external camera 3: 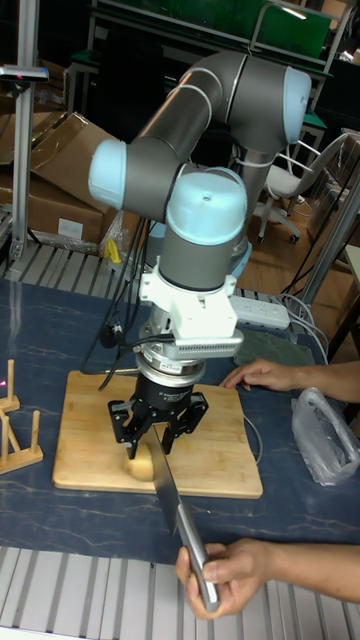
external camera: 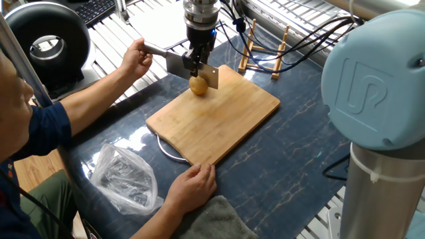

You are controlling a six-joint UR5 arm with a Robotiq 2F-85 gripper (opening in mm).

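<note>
A round yellow-brown item, potato-like (external camera: 198, 85) (external camera 3: 140, 466), is at the far side of the wooden cutting board (external camera: 219, 126) (external camera 3: 218, 464). Directly above it, my black gripper (external camera: 194, 70) (external camera 3: 148, 446) points down, its fingers close to the item and to the cleaver (external camera: 176, 64) (external camera 3: 170, 497). The blade stands on edge beside the round item, overlapping the fingertips in both views. A person's hand (external camera: 137, 60) (external camera 3: 232, 576) grips the cleaver's handle. Whether my fingers touch the blade or the item is hidden.
The person's other hand (external camera: 191, 192) rests at the board's near edge. A clear plastic bag (external camera: 126, 179), a grey cloth (external camera: 216, 220) and a wooden rack (external camera: 262, 52) lie around the board. Dark tabletop (external camera: 285, 159) is bare to the board's right.
</note>
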